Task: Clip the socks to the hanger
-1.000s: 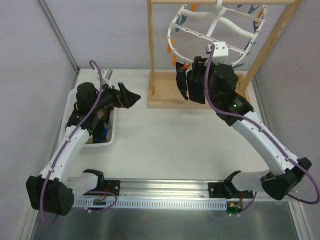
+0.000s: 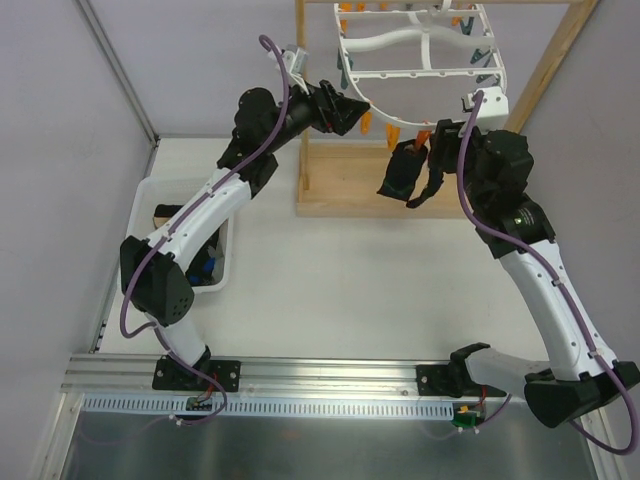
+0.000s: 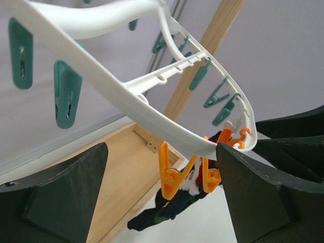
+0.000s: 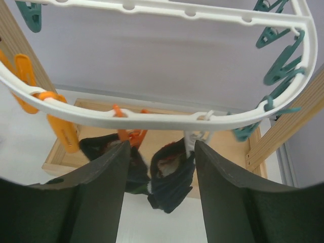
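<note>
The white hanger (image 2: 420,75) with teal and orange clips hangs from a wooden frame. Dark socks (image 2: 402,168) hang below its front rim from orange and white clips (image 4: 200,129). My left gripper (image 2: 340,108) is open at the hanger's left front rim, an orange clip (image 3: 169,174) in sight between its fingers. My right gripper (image 2: 445,145) is at the right front, part open, just in front of the socks; in the right wrist view the socks (image 4: 172,177) show beyond its fingertips.
A white bin (image 2: 145,210) with dark items stands at the left. The wooden base (image 2: 340,200) is behind the socks. The white table middle is clear.
My left arm has risen from beside the bin to the hanger's left front. My right gripper has moved right, and the hanger and socks have shifted.
</note>
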